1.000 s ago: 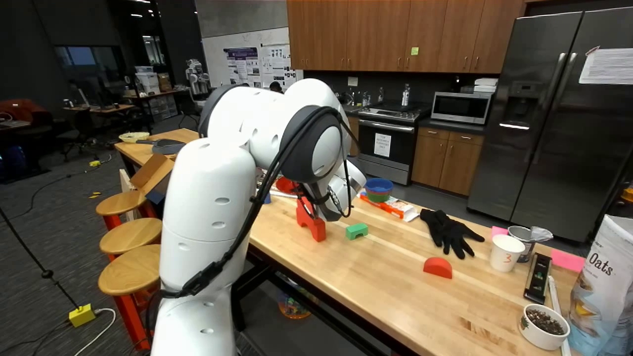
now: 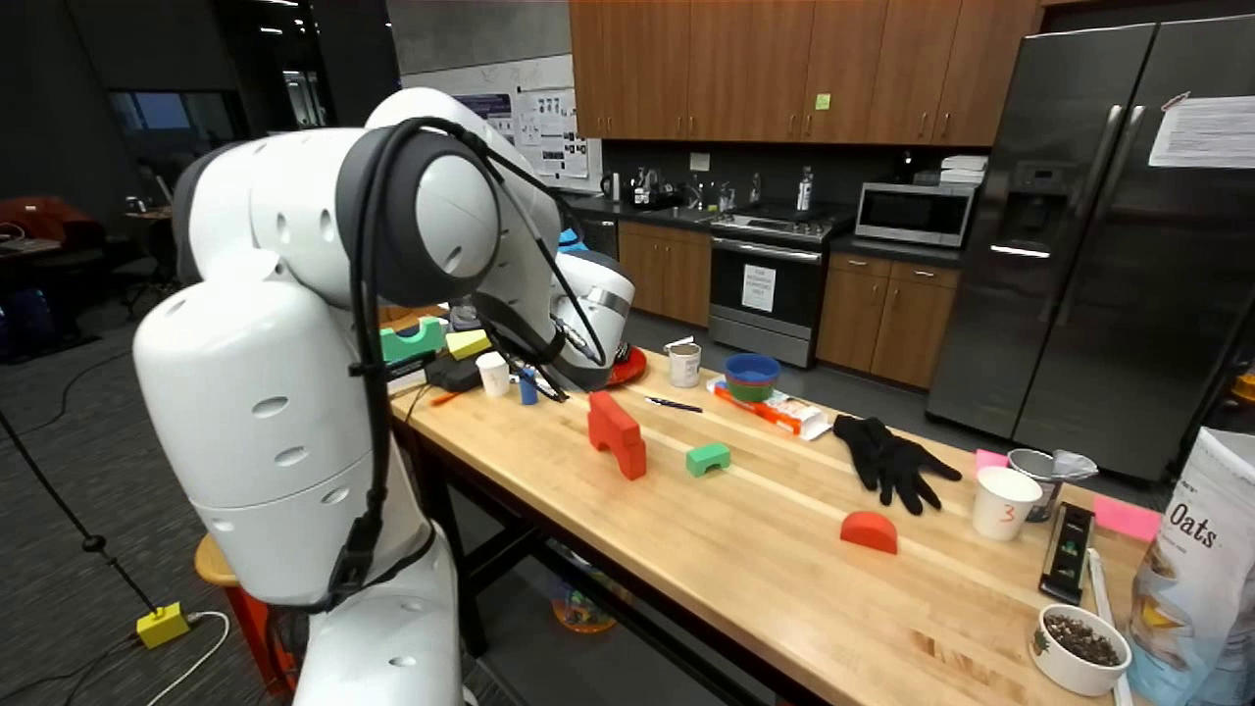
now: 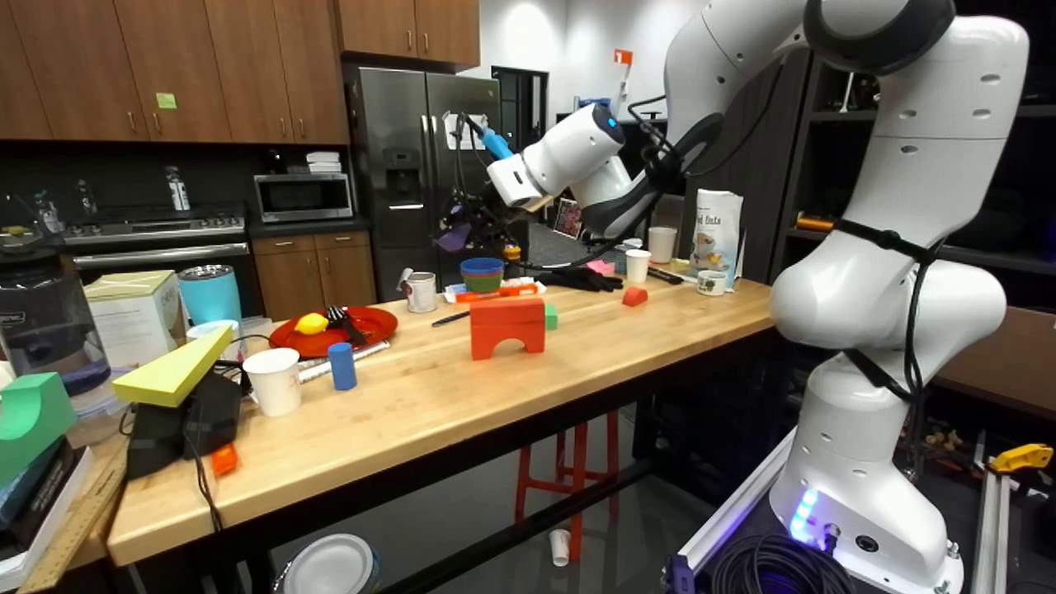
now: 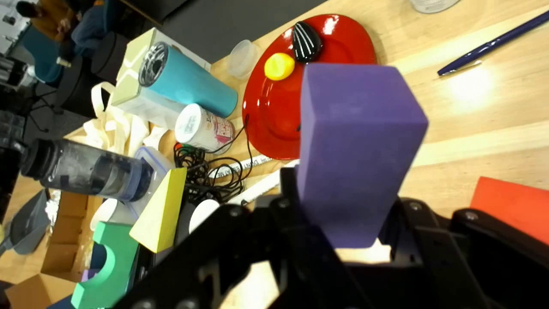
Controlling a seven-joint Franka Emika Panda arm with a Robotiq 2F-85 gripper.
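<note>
A purple block [image 4: 355, 154] stands out between the dark fingers of my gripper, which is shut on it in the wrist view. In exterior view 2 the gripper [image 3: 473, 223] hangs well above the table, with part of the purple block [image 3: 454, 238] showing at its lower left. The arm hides the gripper in exterior view 1. A red arch piece [image 2: 618, 435] stands on the tabletop, and a small green arch block [image 2: 708, 459] lies to its right. Farther right sits a red half-round block [image 2: 870, 531].
A red plate [image 4: 272, 116] holds a yellow lemon-like item and a black striped one. Cups, cables, a yellow wedge [image 4: 163, 211] and a green curved block [image 4: 110, 268] crowd one end. Black gloves [image 2: 896, 463] lie farther along; the front middle of the table is clear.
In exterior view 1 the arm has swung left and risen. It now blocks most of the stools and the far table seen before, and leaves the white can and pen in view. The table blocks look unmoved.
</note>
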